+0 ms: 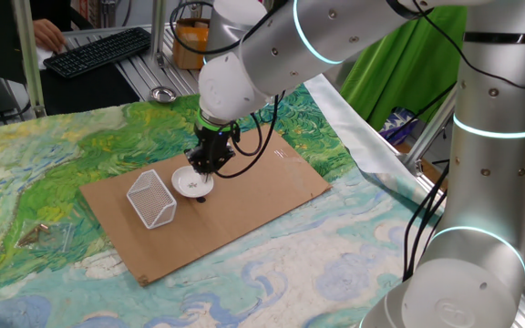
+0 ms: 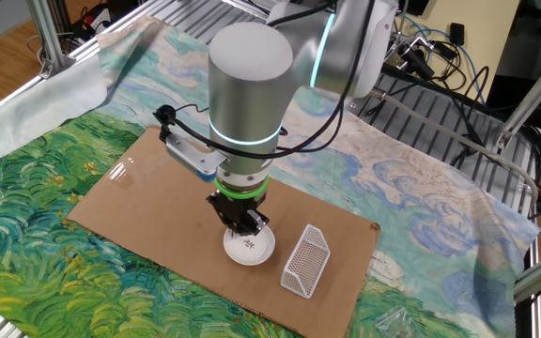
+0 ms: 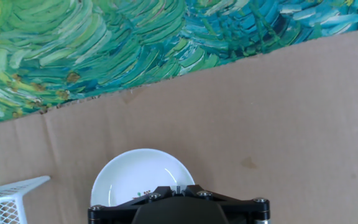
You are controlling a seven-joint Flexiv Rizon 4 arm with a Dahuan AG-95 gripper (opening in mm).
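Note:
A small white plate with a little floral mark at its centre sits over the cardboard, beside the wire basket. My gripper points down at the plate's rim on the side away from the basket. Its fingertips are close together there, shut on nothing over the plate. Part of the plate shows past the fingers in the wrist view. The plate touches the cardboard. The white mesh basket stands close by, apart from the plate.
A brown cardboard sheet lies on the painted cloth, with a wide bare stretch on the side away from the basket. A small clear bag rests on the cloth. Behind, there is a metal bowl and a keyboard.

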